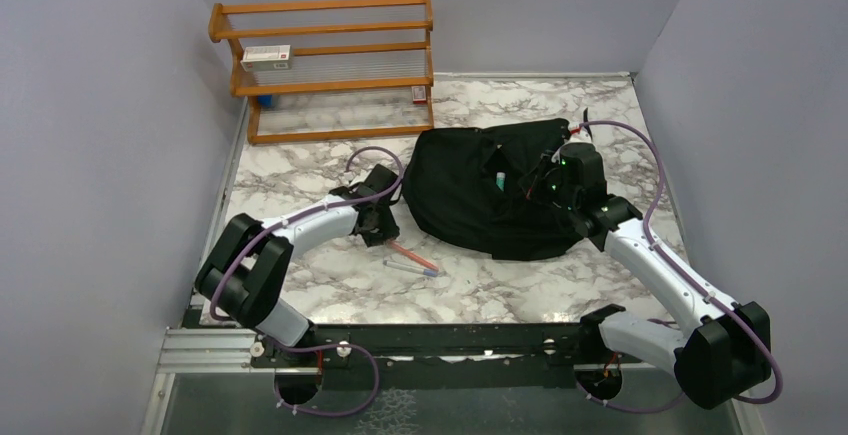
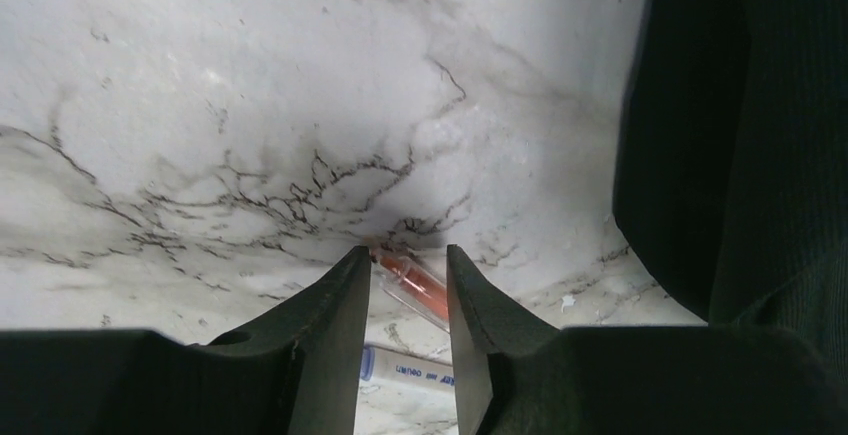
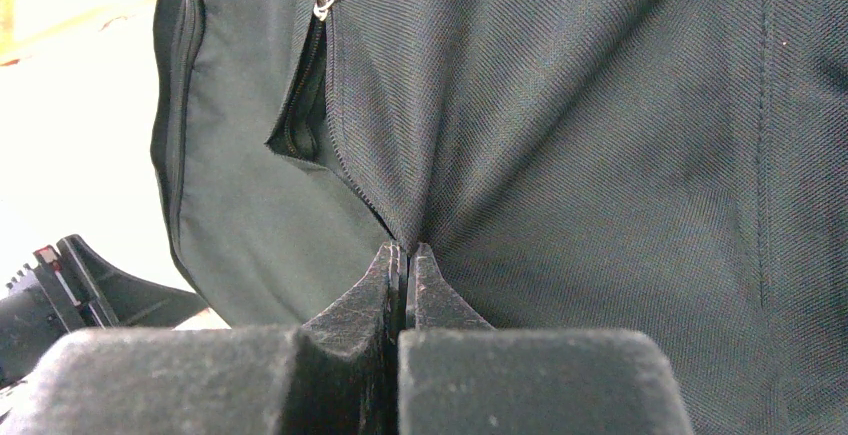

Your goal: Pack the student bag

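Observation:
The black student bag lies spread on the right half of the table, with a small teal-and-white item showing in its opening. My right gripper is shut on a thin edge of the bag's cloth, where folds draw together at its fingertips. Left of the bag, my left gripper is open low over the table. An orange-red pen shows in the gap between its fingers, lying slanted on the marble. Beside that pen lies a white pen with a blue end; the left fingers partly hide it in the wrist view.
A wooden rack stands at the back left, holding a white box, a small red-and-white box and something blue. Bare marble table lies in front of the bag.

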